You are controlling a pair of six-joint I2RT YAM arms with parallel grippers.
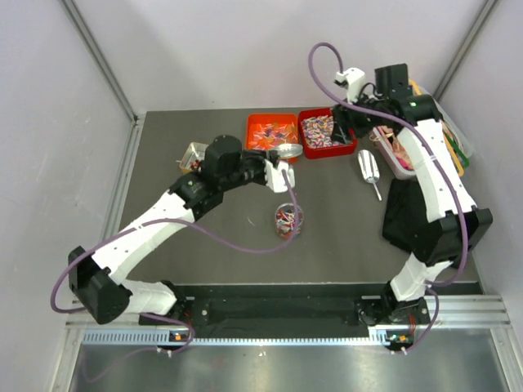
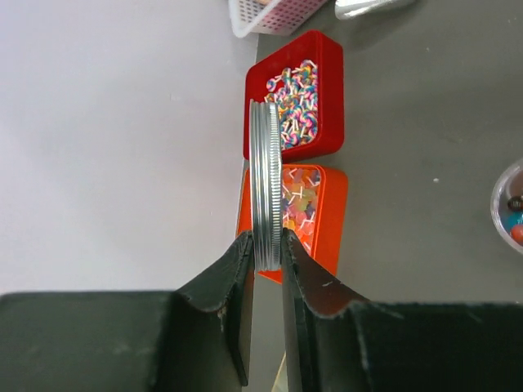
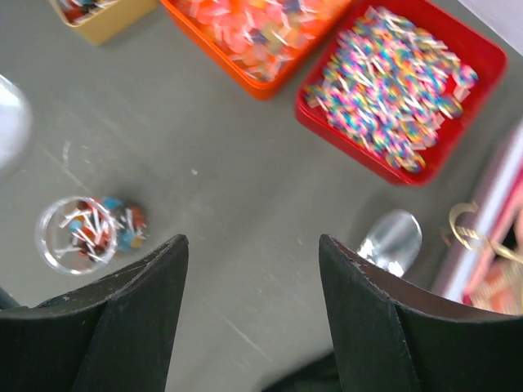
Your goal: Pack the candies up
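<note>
My left gripper is shut on the rim of a round silver lid (image 2: 265,184), seen edge-on in the left wrist view. In the top view the lid (image 1: 288,150) hangs in front of the orange and red bins. Below it on the table stands a clear jar (image 1: 288,220) with wrapped candies and lollipops inside; its mouth is uncovered. My right gripper has its fingers apart and nothing between them, and in the top view it is over the red bin's right side.
An orange bin (image 1: 272,121) of gummies and a red bin (image 1: 325,135) of lollipops sit at the back. Left of them is a small tan box (image 1: 193,155), partly hidden. A metal scoop (image 1: 368,167), a white basket (image 1: 402,170) and black cloth (image 1: 399,214) lie right. Front-middle table is clear.
</note>
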